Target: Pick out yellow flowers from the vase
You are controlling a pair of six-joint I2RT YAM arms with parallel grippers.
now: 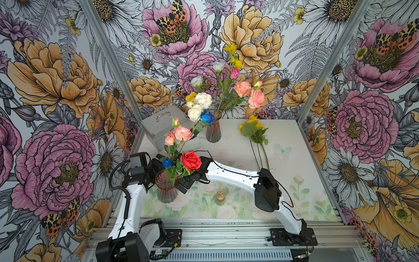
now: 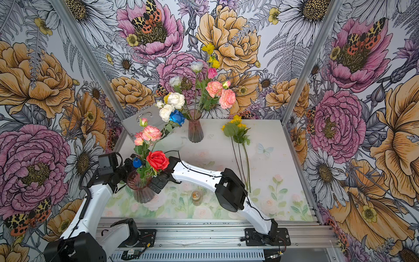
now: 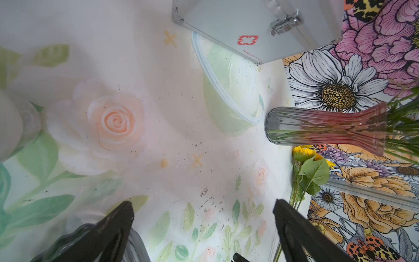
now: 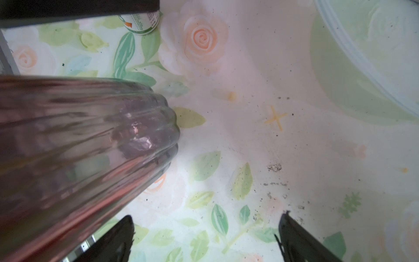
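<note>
In the front left vase (image 1: 167, 187), of ribbed pinkish glass, stand a red rose (image 1: 191, 160), pink roses (image 1: 182, 133) and blue blooms; a yellow bloom shows among them, beside white roses. My left gripper is open at its left side, and my right gripper is open at its right side, the ribbed glass looming at left in that wrist view. Neither has anything between its fingers. Yellow flowers (image 1: 254, 126) with long green stems lie on the table at right. The rear vase (image 1: 213, 130) has yellow blooms (image 1: 231, 49) high above it among white and pink ones.
A grey metal box (image 1: 163, 126) stands at the back left. In front of the right arm sits a small jar (image 1: 220, 197). The table (image 1: 288, 170) is bare at right, apart from the lying stems.
</note>
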